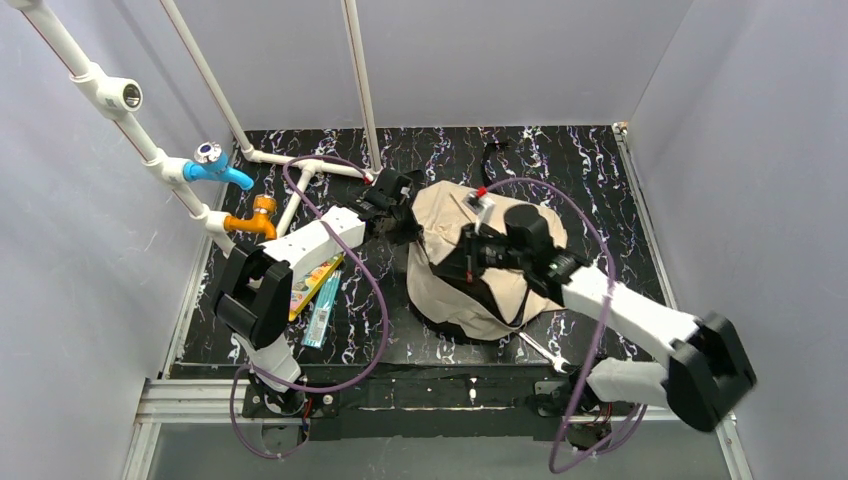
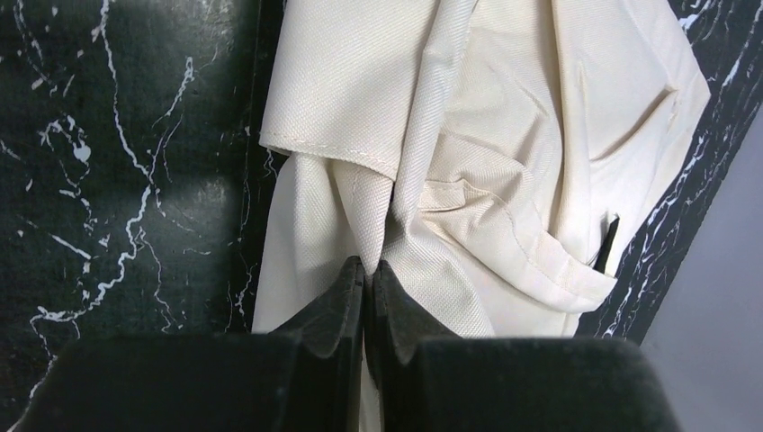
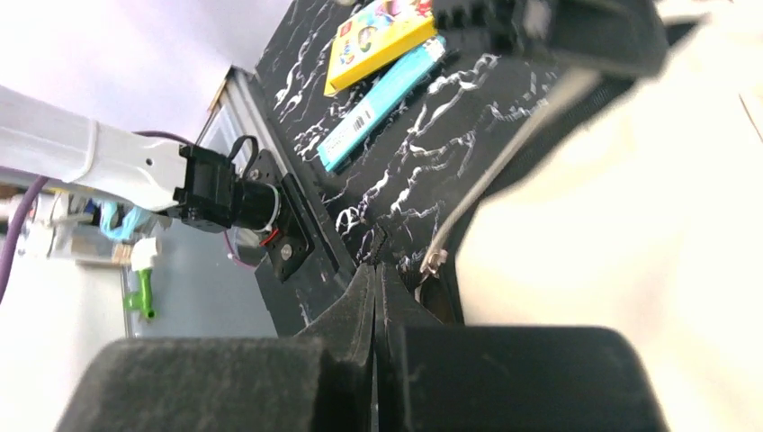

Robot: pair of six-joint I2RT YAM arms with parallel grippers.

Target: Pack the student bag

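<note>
The cream bag lies on the dark marbled table, its black-edged opening running down its front. At the bag's left upper edge, my left gripper is shut on a fold of the cream cloth. My right gripper is also shut, hovering over the opening. A short dark cord tip sticks out just past its fingertips and looks like the zipper pull's cord. Beside it shows a small metal zipper piece on the bag's edge. The right arm hides part of the opening from above.
Left of the bag lie a yellow box and a pale blue pencil pack. Blue and orange taps on white pipes stand at the far left. A white-headed tool sits by the front edge. The right table side is clear.
</note>
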